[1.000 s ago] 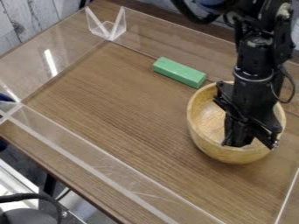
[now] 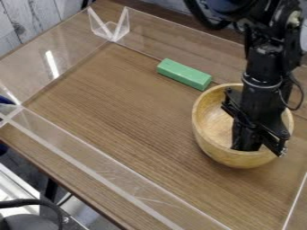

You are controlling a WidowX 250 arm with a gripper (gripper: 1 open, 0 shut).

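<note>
My black gripper (image 2: 249, 135) reaches down into a round tan bowl (image 2: 214, 141) on the right side of the wooden table. Its fingers are shut, low inside the bowl near its right half; whether anything lies between or beneath the fingertips is hidden by the dark gripper body.
A green block (image 2: 184, 74) lies behind and left of the bowl. A clear plastic piece (image 2: 110, 25) stands at the back left. The left and middle of the tabletop (image 2: 96, 99) are clear. A black cable (image 2: 30, 203) runs at the lower left corner.
The gripper has shifted slightly to the right within the bowl, and the bowl's visible outline has changed a little around it.
</note>
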